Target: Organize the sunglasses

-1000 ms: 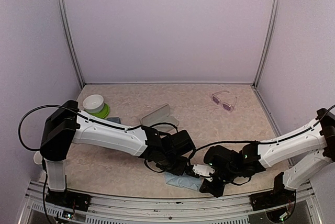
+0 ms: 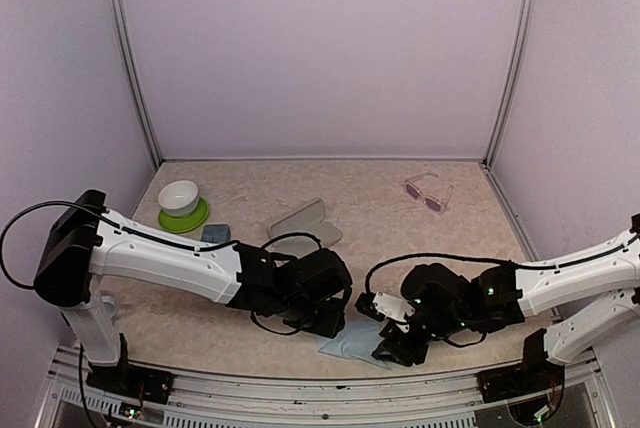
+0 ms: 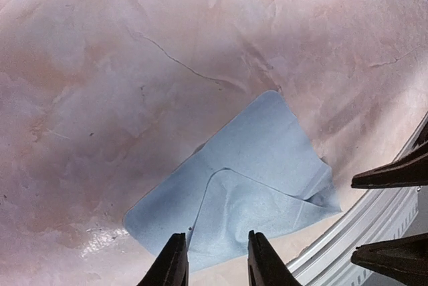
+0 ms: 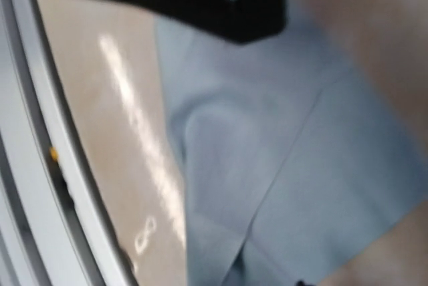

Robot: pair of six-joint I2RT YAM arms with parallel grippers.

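Observation:
A folded light-blue cloth [image 2: 347, 341] lies flat near the front edge, one corner fold lifted slightly in the left wrist view. Over its left side hangs my left gripper, open, with a gap between the fingertips. My right gripper is open too, at the cloth's right end; one dark finger [image 4: 259, 12] crosses the blurred right wrist view. Neither holds anything. Pink-framed sunglasses [image 2: 433, 204] rest unfolded at the back right. A pale grey glasses case [image 2: 299, 219] stands open mid-table, its front partly hidden behind the left arm.
At the back left a white bowl [image 2: 179, 195] sits on a green plate [image 2: 203, 214]. A small grey-blue object [image 2: 215, 234] lies in front of it, partly behind the left arm. The back middle is bare. A metal rail [image 2: 290, 376] runs along the front.
The left arm has drawn back to the left, away from the right gripper. My right gripper has shifted a little left and up. More of the cloth shows between them.

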